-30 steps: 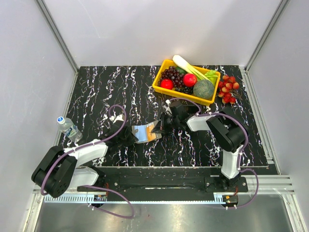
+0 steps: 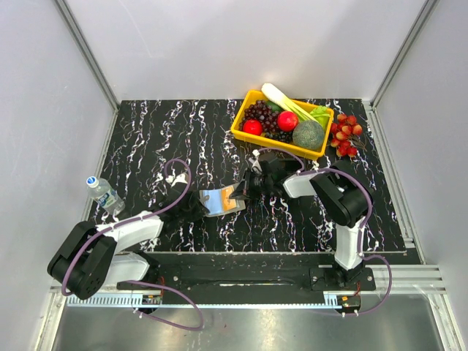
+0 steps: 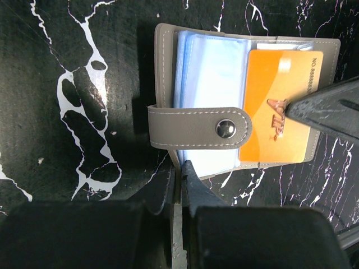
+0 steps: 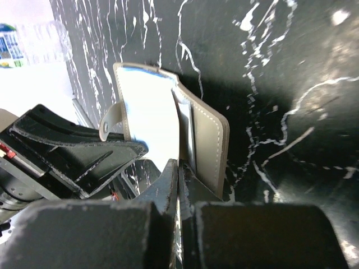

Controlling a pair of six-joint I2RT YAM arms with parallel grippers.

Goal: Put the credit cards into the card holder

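Note:
The card holder [image 3: 196, 128], grey-brown with stitched edges and a snap strap, lies open above the black surface. My left gripper is shut on its near left edge. Clear bluish sleeves [image 3: 216, 73] fill its left half. On the right side an orange credit card [image 3: 277, 140] sits in the holder, its face mostly showing. My right gripper [image 2: 238, 192] is shut, and its tip is over the orange card's face; touching or just above, I cannot tell. In the right wrist view nothing shows between the right fingers, which stand at the holder's inner pages.
A yellow basket [image 2: 238, 131] of fruit and vegetables stands at the back right, beside a red fruit bunch [image 2: 345, 135]. A water bottle [image 2: 106, 196] is at the far left. The back left of the black table is bare.
The right gripper shifted slightly over the orange card. The left gripper and the holder look unmoved.

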